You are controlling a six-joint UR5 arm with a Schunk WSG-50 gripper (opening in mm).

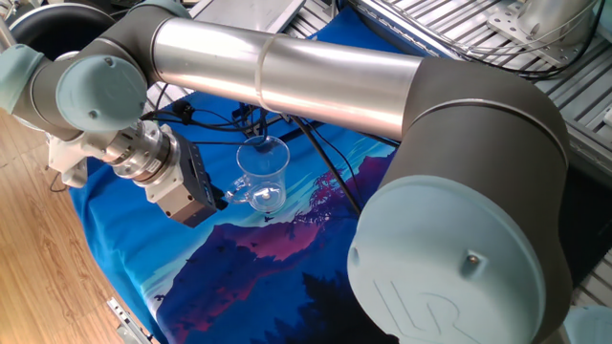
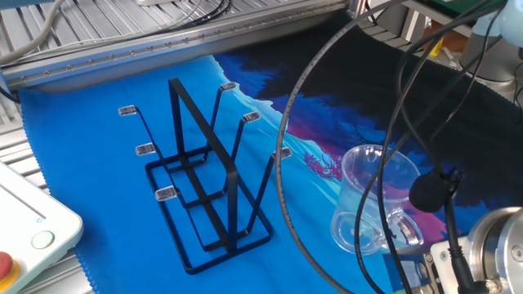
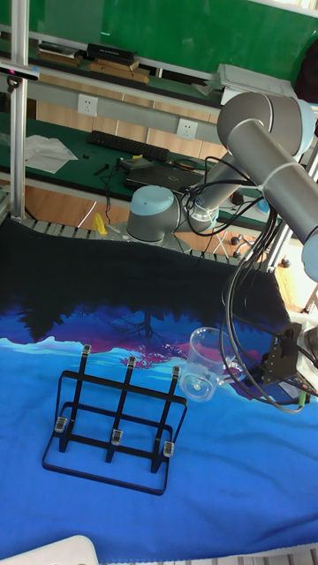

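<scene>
A clear glass cup with a side handle appears upright in all three views, over the printed cloth. In exterior view 1 my gripper comes from the left, its dark fingertips at the cup's handle. Exterior view 3 shows the gripper to the right of the cup, on the handle side. Whether the fingers are closed around the handle does not show. Left of the cup in exterior view 2 stands a black wire rack with several upright prongs with clear tips.
Loose black cables hang from the arm in front of the cup. A white control box with a red button lies at the left edge of exterior view 2. Blue cloth is bare in front of and right of the rack.
</scene>
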